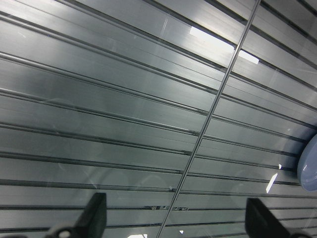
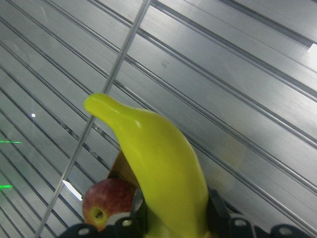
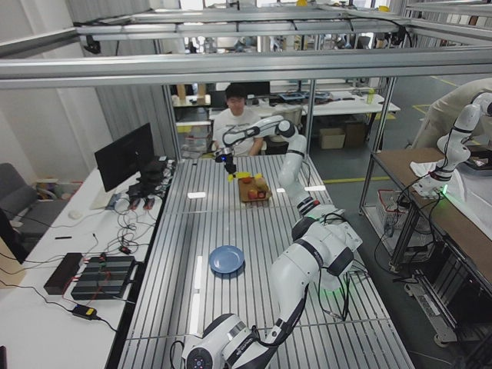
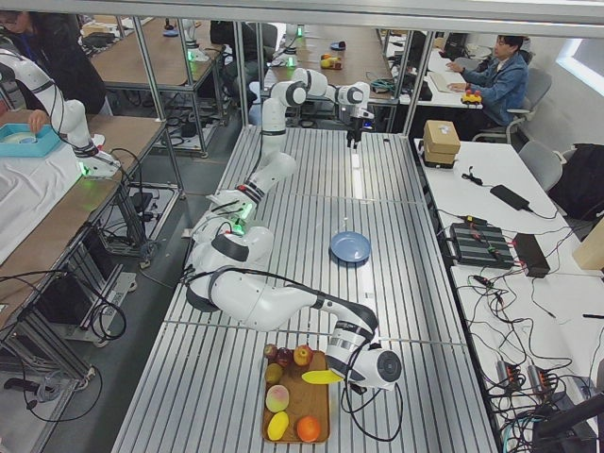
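Observation:
A yellow banana point(image 2: 153, 163) fills the middle of the right wrist view, held in my right gripper; in the camera right view the banana point(image 4: 321, 377) hangs over the right side of a wooden fruit tray point(image 4: 319, 415). A red apple point(image 2: 101, 203) shows behind it. The tray holds several fruits, among them an orange point(image 4: 308, 428), a peach point(image 4: 277, 398) and a lemon point(image 4: 277, 425). A blue plate point(image 3: 227, 260) lies mid-table. My left gripper is above bare slats; its fingers stand apart with nothing between them.
The slatted metal table point(image 3: 196, 231) is mostly clear around the plate. A white side desk point(image 3: 46, 323) with monitor, boxes and cables runs along one side. A person point(image 3: 238, 127) sits beyond the table's far end.

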